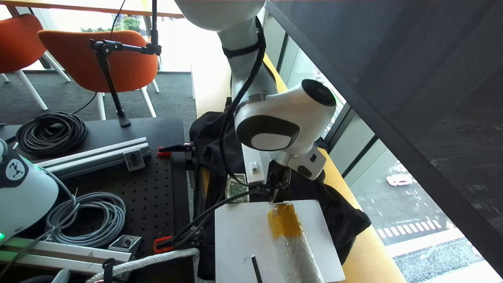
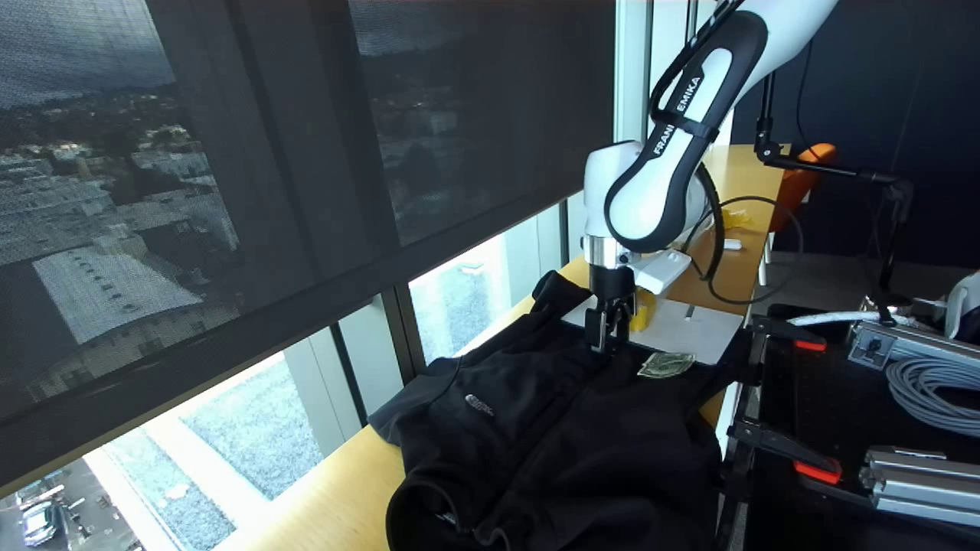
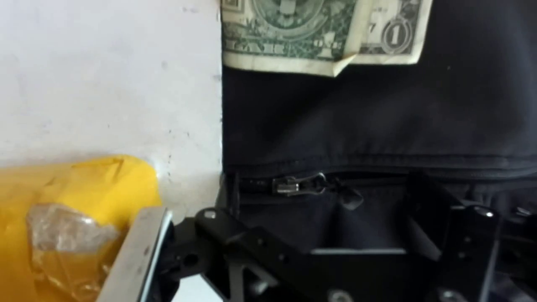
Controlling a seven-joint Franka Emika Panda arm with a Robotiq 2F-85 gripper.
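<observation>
My gripper is open, its two black fingers spread wide low in the wrist view. Between and just beyond them, the metal zipper slider (image 3: 297, 185) with its dark pull lies on the black jacket (image 3: 352, 121); no contact between fingers and pull shows. Exterior view 2 has the gripper (image 2: 603, 332) pointing down, low over the jacket (image 2: 551, 431) near the white board (image 2: 698, 330). A creased one-dollar bill (image 3: 297, 35) lies on the jacket beside the board's edge. From exterior view 1, the arm and cables partly cover the gripper (image 1: 280, 188).
On the white board (image 1: 240, 236) lie a long wrapped bundle (image 1: 286, 221) with a yellow end, close to the gripper, and a thin black stick (image 1: 256, 269). Windows line one side. A black pegboard table (image 1: 141, 184) with cable coils stands opposite.
</observation>
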